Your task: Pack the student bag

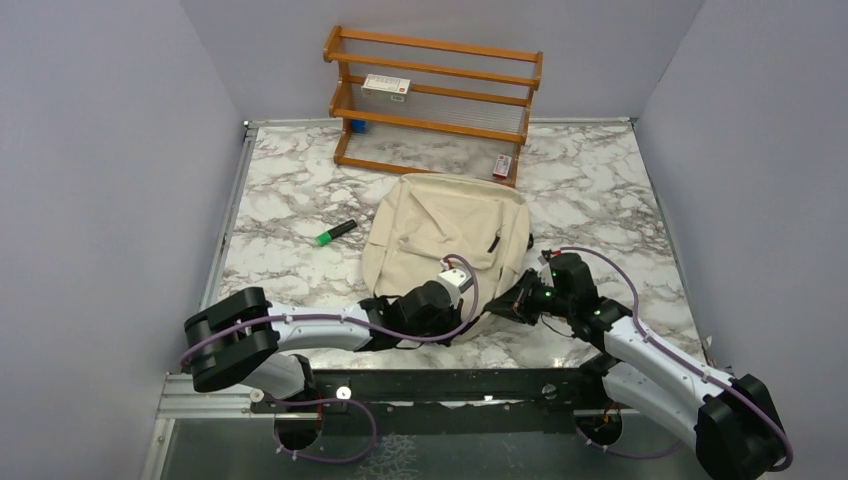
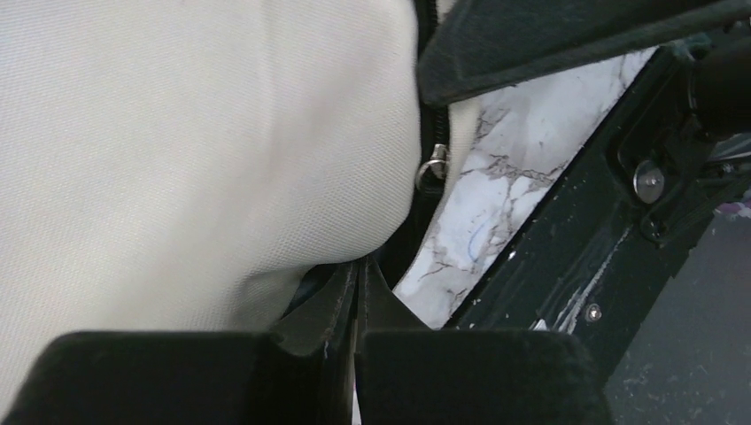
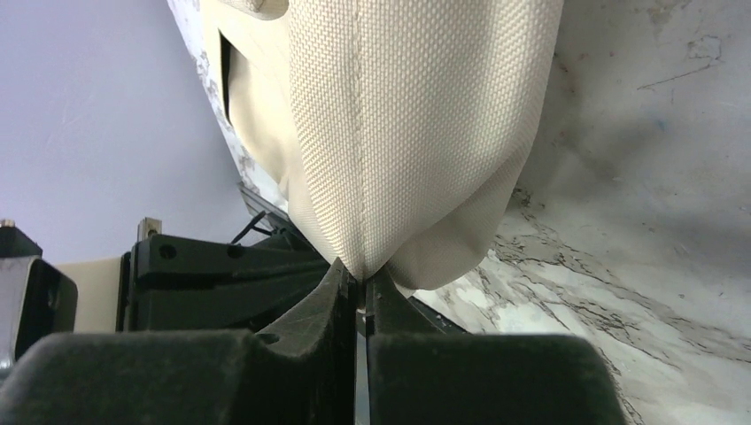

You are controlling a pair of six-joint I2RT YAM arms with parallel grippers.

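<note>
The cream fabric bag lies flat in the middle of the table, its near edge between my two arms. My right gripper is shut on a fold of the bag's cloth at the near right corner. Along the bag's edge in the left wrist view runs a black zipper with a metal zipper pull. My left gripper is shut with its tips against the black zipper tape below that pull; nothing clearly shows between them. Part of my right gripper covers the zipper higher up.
A wooden shelf stands behind the bag, carrying a white box and a small red-and-white box. A black and green marker lies left of the bag. The table is clear at far left and right.
</note>
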